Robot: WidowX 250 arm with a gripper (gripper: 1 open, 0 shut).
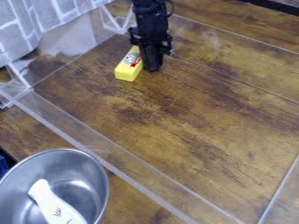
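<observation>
My black gripper [149, 54] is low over the wooden tabletop at the top centre of the camera view, just right of a yellow block [126, 72] with a small red and white marking on it. The gripper partly covers the far end of the block. Its fingers are dark and small here, and I cannot make out anything held between them.
A steel bowl [91, 179] with a white utensil [52, 203] in it stands at the lower left. Clear plastic walls edge the board, with crumpled white cloth [35, 22] at the upper left. The centre and right of the board are free.
</observation>
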